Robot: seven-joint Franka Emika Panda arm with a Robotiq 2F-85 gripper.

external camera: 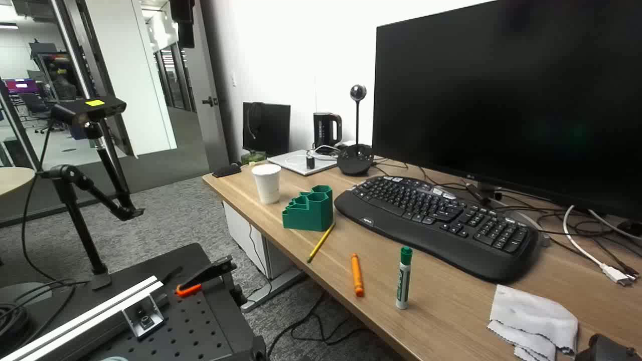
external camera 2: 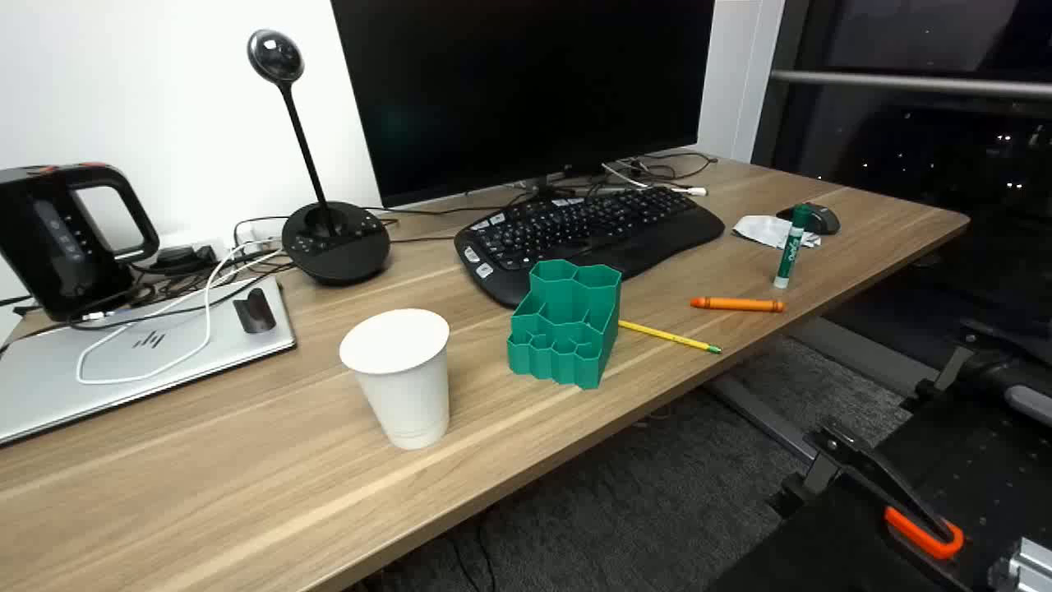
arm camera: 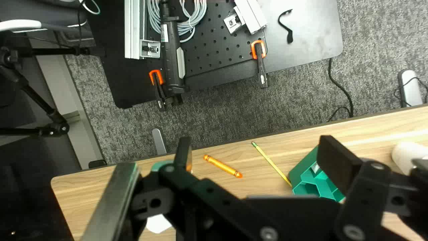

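High above the desk, my gripper stands open in the wrist view, its fingers [arm camera: 183, 152] wide apart and nothing held between them. Below it lie an orange crayon [arm camera: 223, 166] and a yellow pencil [arm camera: 273, 164]. The pencil's far end lies at the foot of a green honeycomb holder [external camera 2: 564, 326], whose cells look empty in exterior view 2. A green-capped marker [external camera: 404, 278] stands upright near the front edge; in the wrist view a finger partly covers it. A white paper cup [external camera 2: 402, 380] stands upright beyond the holder.
A black keyboard [external camera: 442, 219] and large monitor [external camera: 511, 108] occupy the back of the desk. A grey cloth [external camera: 532, 319] lies at the near right in exterior view 1. A laptop [external camera 2: 148, 345], webcam stand [external camera 2: 335, 242] and kettle [external camera 2: 74, 237] stand at the other end.
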